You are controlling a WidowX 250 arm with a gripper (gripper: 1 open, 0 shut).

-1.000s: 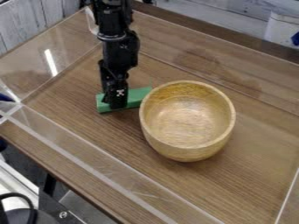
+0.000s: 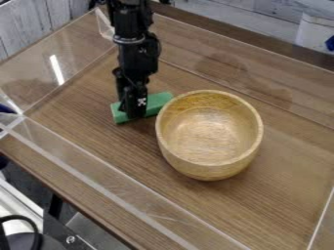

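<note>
My black gripper (image 2: pixel 132 100) points straight down in the upper middle of the camera view, shut on a green block (image 2: pixel 154 102) that sits at table height. The fingertips are dark and partly hide the block. A round yellow-tan bowl (image 2: pixel 209 137) stands just to the right of the block, very close to it or touching it.
The wooden table (image 2: pixel 117 186) is clear to the front left and right of the bowl. A white object (image 2: pixel 315 31) is at the top right edge. Black cables lie at the bottom left.
The gripper and green block have shifted slightly over the last second, with the block's angle changing a little. The bowl looks unmoved.
</note>
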